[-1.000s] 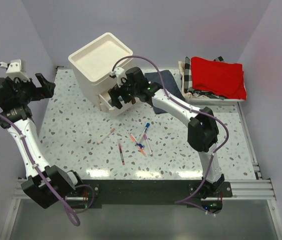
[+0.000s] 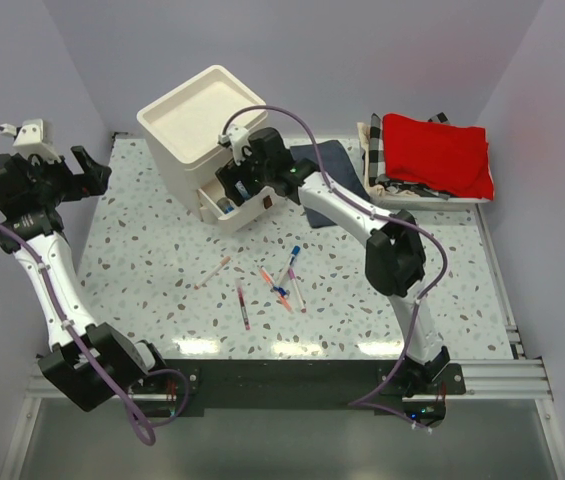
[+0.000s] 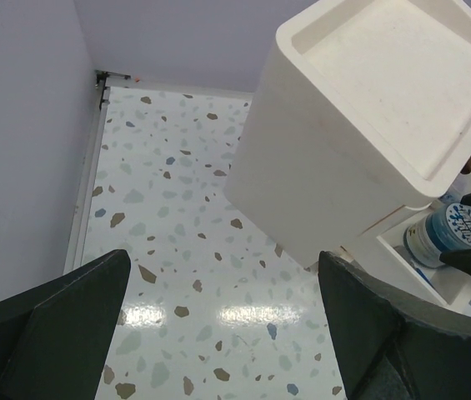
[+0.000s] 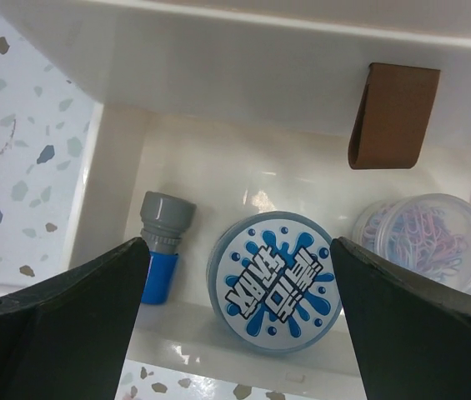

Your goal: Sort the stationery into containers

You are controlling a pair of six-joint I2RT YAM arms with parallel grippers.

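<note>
A white box [image 2: 192, 110] has an open drawer [image 4: 302, 158] holding a round blue-lidded tin [image 4: 273, 283], a clear tub of paper clips [image 4: 425, 242] and a grey-and-blue cylinder [image 4: 162, 250]. My right gripper hangs open over the drawer. My left gripper stands open over the left side of the table, empty. Several pens [image 2: 243, 308] and slim items lie on the middle of the table below the drawer.
A navy pad [image 2: 337, 170] lies behind my right arm. A tray with red cloth [image 2: 432, 150] is at the back right. The table's left and front right parts are clear.
My right gripper and arm have shifted slightly over the drawer. The left arm and the items on the table are unchanged.
</note>
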